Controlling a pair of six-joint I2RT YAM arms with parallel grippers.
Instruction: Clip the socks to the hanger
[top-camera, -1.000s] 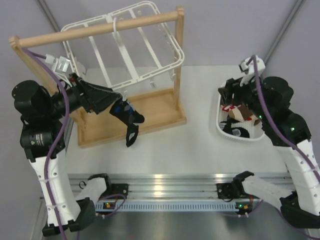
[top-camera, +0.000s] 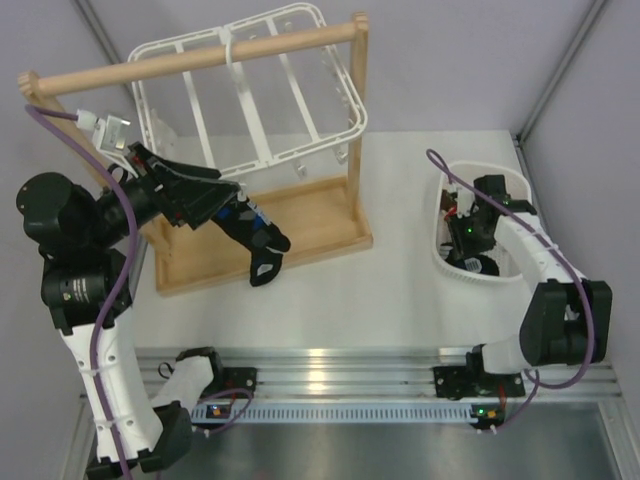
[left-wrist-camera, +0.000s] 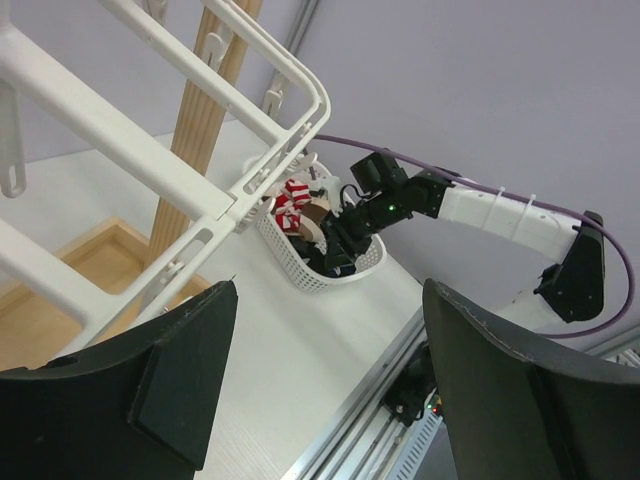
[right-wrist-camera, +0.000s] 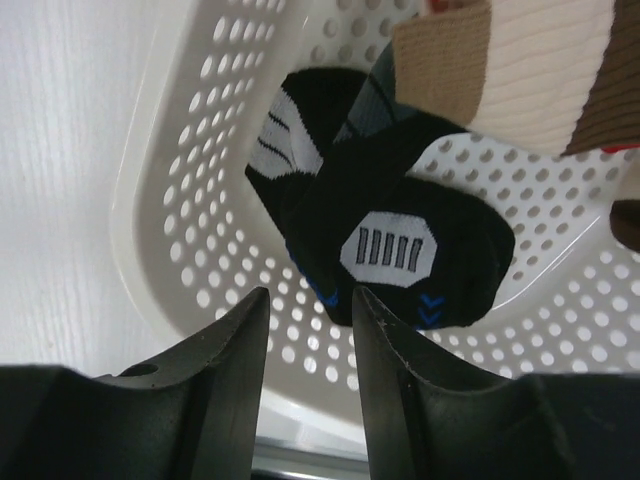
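Note:
The white hanger (top-camera: 262, 160) hangs tilted from a wooden stand, and a black sock (top-camera: 250, 232) dangles from its front edge. My left gripper stands open beside the hanger, with nothing between its fingers. Over in the white basket (right-wrist-camera: 165, 235), a black sock with grey and blue marks (right-wrist-camera: 345, 225) lies folded on the perforated floor. My right gripper is open at this sock's near end; whether a finger touches the cloth I cannot tell. A brown and cream sock (right-wrist-camera: 540, 75) lies at the upper right of the right wrist view.
Red and white striped cloth (left-wrist-camera: 292, 204) also lies in the basket. The basket's side walls stand close around my right gripper. The wooden stand's base (top-camera: 320, 240) is on the left; the white table (top-camera: 400, 300) is bare between stand and basket.
My right arm has come down from above the basket until its gripper is inside, at the black sock. The hanging sock swings slightly; my left arm has barely moved.

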